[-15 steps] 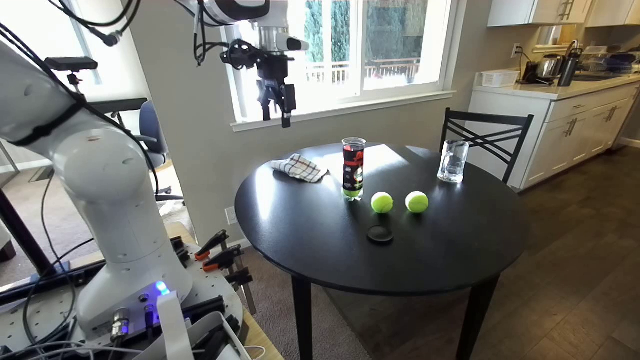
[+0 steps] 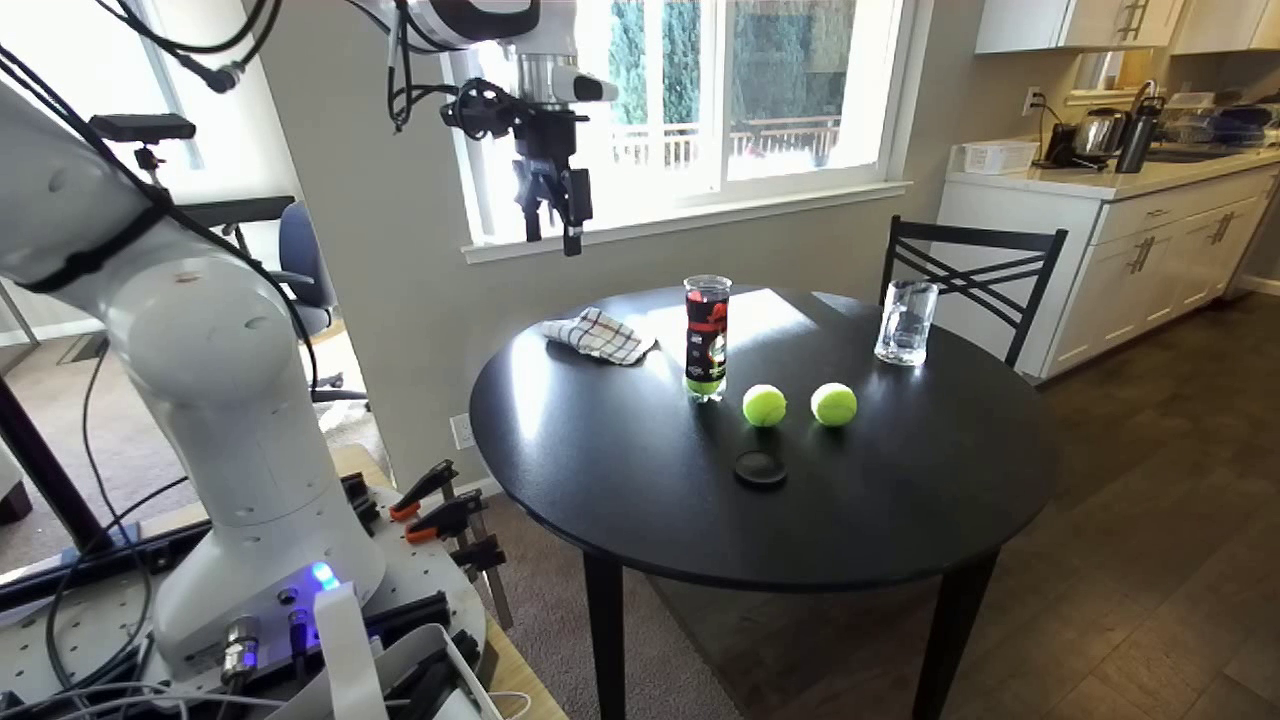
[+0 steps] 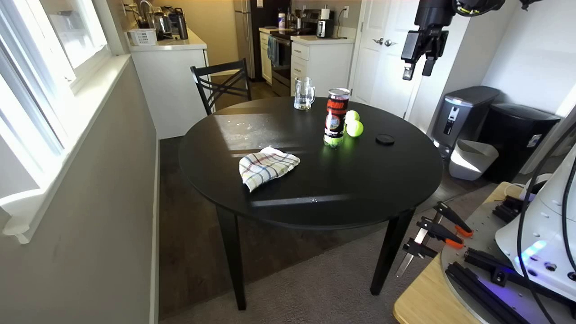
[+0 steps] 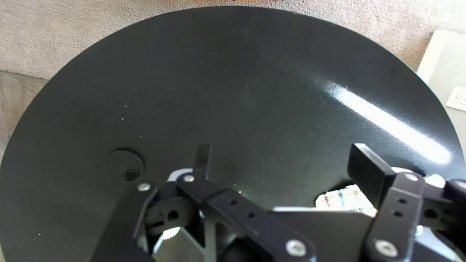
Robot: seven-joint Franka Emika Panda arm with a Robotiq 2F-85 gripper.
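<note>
High above the round black table [image 2: 624, 480], my gripper [image 2: 553, 242] is open with nothing between its fingers. In the wrist view, the two fingers [image 4: 371, 174] stand wide apart over bare tabletop. A clear tennis ball can [image 2: 707, 340] with a black and red label stands upright, a ball visible at its bottom. Two yellow-green tennis balls, one nearer the can [image 2: 764, 406] and one farther right [image 2: 834, 404], rest on the table. A black round lid [image 2: 761, 468] lies flat in front of them. Toward the window side is a crumpled checked cloth [image 3: 267, 166].
A clear glass mug [image 3: 303, 94] stands near the table's far edge, close to a black chair [image 2: 978, 270]. Clamps [image 2: 444, 518] stick out from the robot's base bench. Much of the tabletop is bare. A window sill [image 2: 684, 218] borders the area behind the gripper.
</note>
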